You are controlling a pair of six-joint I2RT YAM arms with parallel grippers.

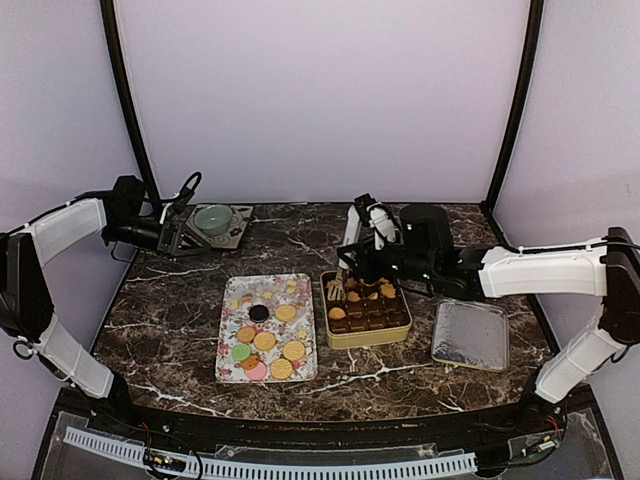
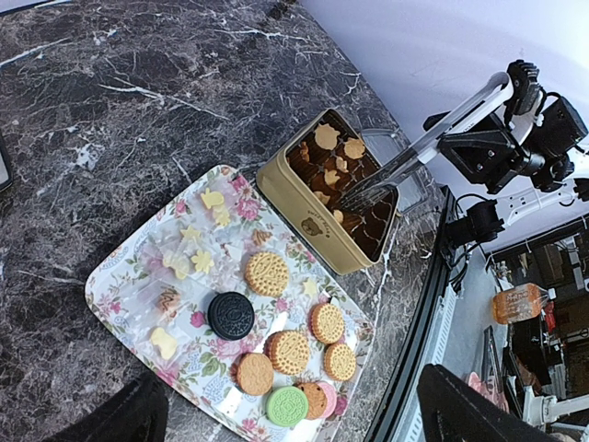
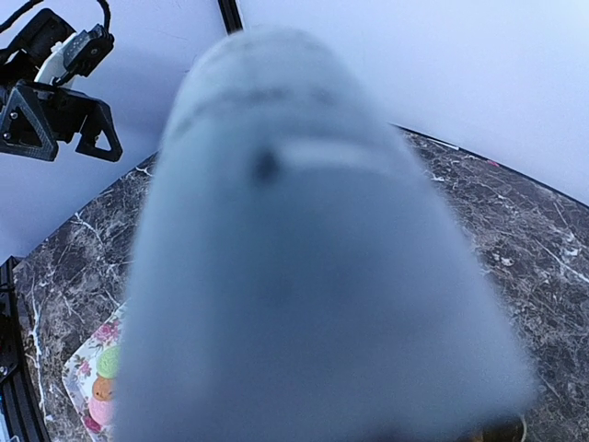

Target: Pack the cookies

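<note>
My right gripper [image 1: 357, 250] is shut on the pale handles of metal tongs [image 2: 386, 175]. The tongs [image 1: 337, 286] reach down into a tan tin [image 1: 368, 339] divided by dark compartments. Close below their tips, a round golden cookie [image 1: 337, 313] lies inside the tin; contact between them is unclear. In the right wrist view the blurred tong handle [image 3: 304, 276] fills the middle and hides the tin's inside. A floral tray [image 1: 222, 345] holds several cookies, among them a black one [image 2: 231, 316] and a green one [image 2: 287, 405]. My left gripper [image 1: 188, 238] hangs open and empty, back left.
An empty metal tray [image 1: 470, 335] rests right of the tin. At the back left, a pale green bowl [image 1: 213, 219] sits on a flat holder [image 1: 235, 238]. Bare marble table [image 1: 280, 235] spreads behind the floral tray and the tin.
</note>
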